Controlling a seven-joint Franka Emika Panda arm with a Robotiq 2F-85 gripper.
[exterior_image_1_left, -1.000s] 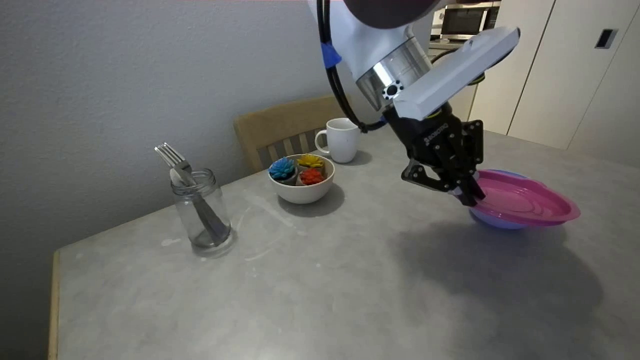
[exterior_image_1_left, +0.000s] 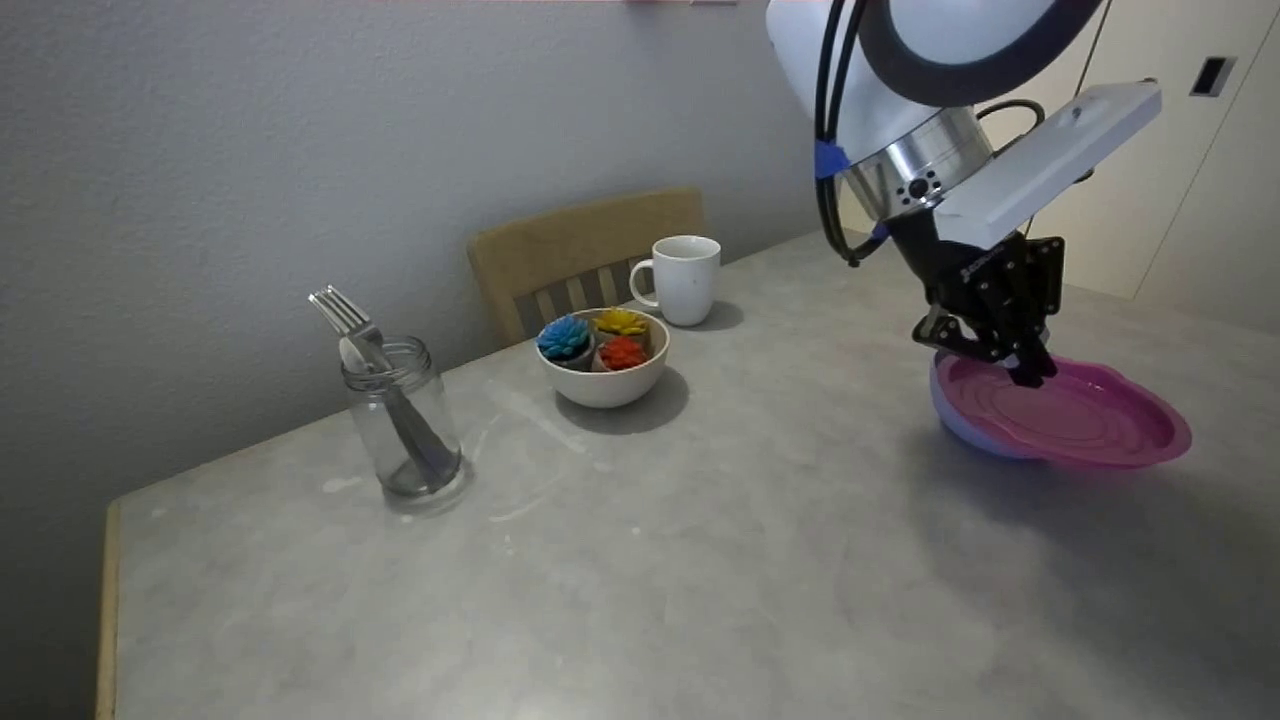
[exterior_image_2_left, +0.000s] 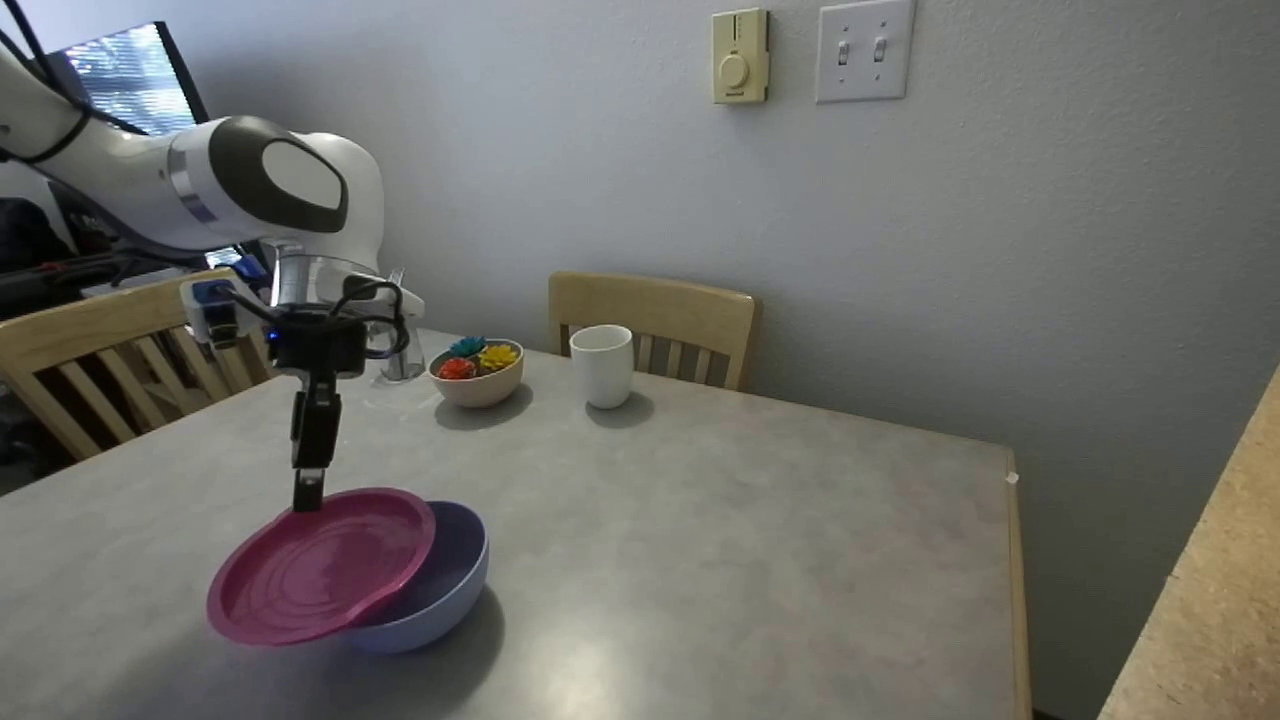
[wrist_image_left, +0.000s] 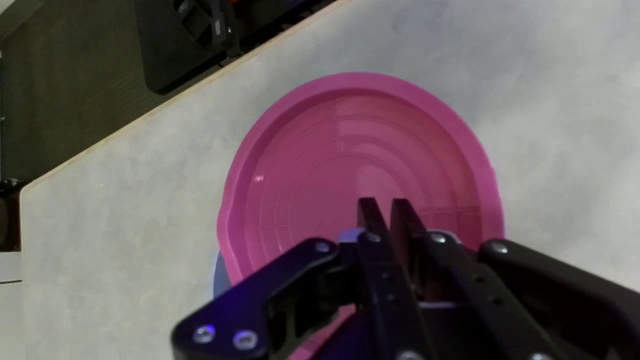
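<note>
In exterior view 1 my gripper (exterior_image_1_left: 1029, 374) is at the far right, at the back rim of a shallow pink plate or lid (exterior_image_1_left: 1080, 414). Exterior view 2 shows the gripper (exterior_image_2_left: 308, 494) nearly shut just over the plate by that rim, not holding it, and the pink plate (exterior_image_2_left: 300, 570) tilts over one side of a blue-purple bowl (exterior_image_2_left: 450, 606). Only part of the bowl is covered; its right side stays open to view. From the wrist, a narrow gap separates the fingertips (wrist_image_left: 367, 211) in front of the pink plate (wrist_image_left: 318, 180). The plate's lower edge is partly hidden there.
A white bowl (exterior_image_1_left: 606, 386) of colorful succulents, a white mug (exterior_image_1_left: 686, 282) and a glass jar (exterior_image_1_left: 405, 432) with cutlery stand toward the wall. Table edges (wrist_image_left: 120, 133) lie beyond the plate in the wrist view. The table's middle is clear.
My gripper has moved right in exterior view 1. The pink plate has shifted slightly right and turned, uncovering more of the bowl's left side.
</note>
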